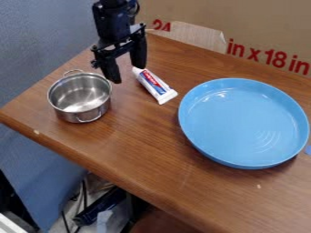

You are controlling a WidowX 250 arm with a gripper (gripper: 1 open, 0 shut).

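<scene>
My black gripper (125, 66) hangs open over the back left of the wooden table, one finger above the rim area of a steel pot (79, 96), the other near the upper end of a white toothpaste tube (155, 85) with red and blue print. Nothing shows between the fingers. The tube lies flat on the table. A large blue plate (242, 123) sits to the right.
The table (158, 155) is bare in the front middle. A cardboard box (255, 41) stands behind it. A wall is at the left, and cables and clutter lie below the table's left edge.
</scene>
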